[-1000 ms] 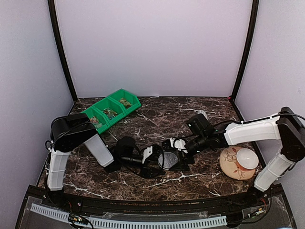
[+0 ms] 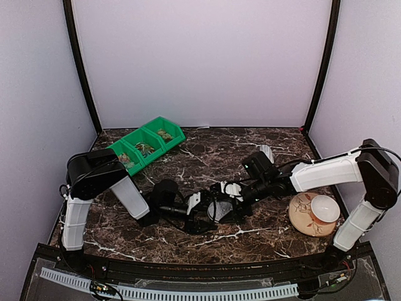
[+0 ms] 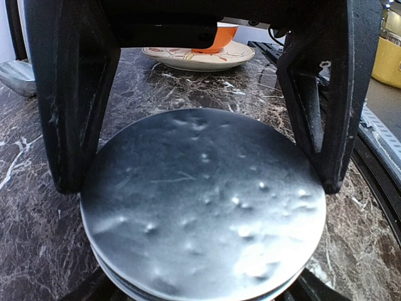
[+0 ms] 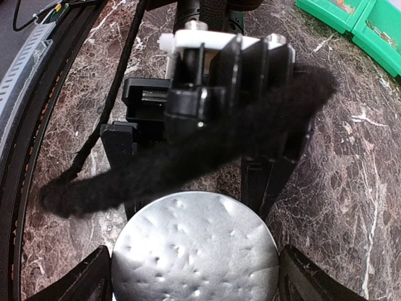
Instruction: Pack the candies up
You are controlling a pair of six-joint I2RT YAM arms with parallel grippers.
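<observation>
A round container with a dented silver lid (image 2: 219, 211) stands upright near the front middle of the table. My left gripper (image 2: 205, 216) is shut on its side, low on the body; the lid (image 3: 200, 200) fills much of the left wrist view. Over the lid, my right gripper is open, one finger on either side of it. Whether those fingers touch the lid rim is unclear. Wrapped candies (image 2: 145, 149) lie in a green three-compartment bin (image 2: 153, 124) at the back left. The inside of the container is hidden.
A patterned plate (image 2: 301, 219) carrying a bowl (image 2: 325, 208) sits at the right. Behind the right arm is a silver scoop-like item (image 2: 267, 152). A black cable (image 4: 119, 94) loops close to the grippers. The table's back middle is clear.
My right gripper has shifted slightly left over the lid, covering more of it in the top view. The left arm and the container look unmoved.
</observation>
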